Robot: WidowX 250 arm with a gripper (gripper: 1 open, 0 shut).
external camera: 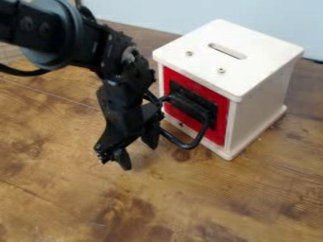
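Note:
A white wooden box (259, 95) with a slot on top stands at the right, its red front panel (216, 133) facing left. A black fitting (192, 100) with a curved black handle sits on that panel. The black gripper (138, 149) hangs just left of the box, fingers pointing down and parted over the wooden table, with nothing visible between them. It is open.
Bare wooden table (113, 208) fills the front and left. A pale wall (177, 11) runs along the back.

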